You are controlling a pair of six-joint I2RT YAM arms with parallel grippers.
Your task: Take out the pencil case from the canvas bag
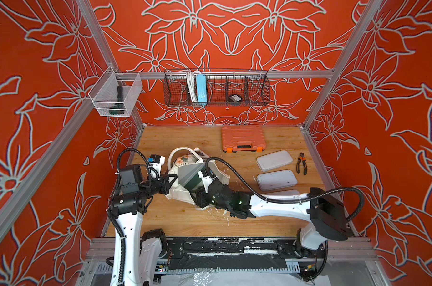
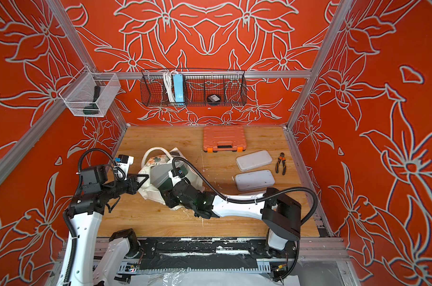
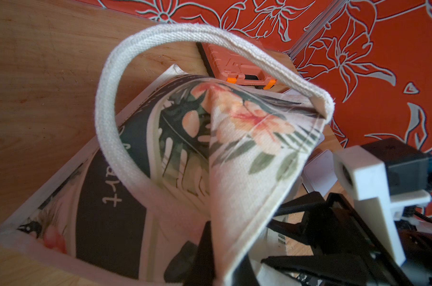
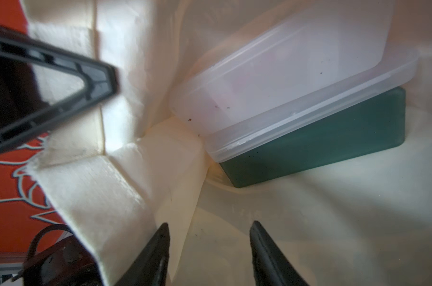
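The white floral canvas bag lies on the table, handle up. My left gripper is shut on its fabric edge at the left side. My right gripper is at the bag's mouth, fingertips apart over the pale lining; whether anything is between them is unclear. Inside, in the right wrist view, translucent cases lie over a dark green case; I cannot tell which is the pencil case.
An orange toolbox stands at the back. White cases and pliers lie to the right. A wire basket and clear bin hang above. The back-left table is clear.
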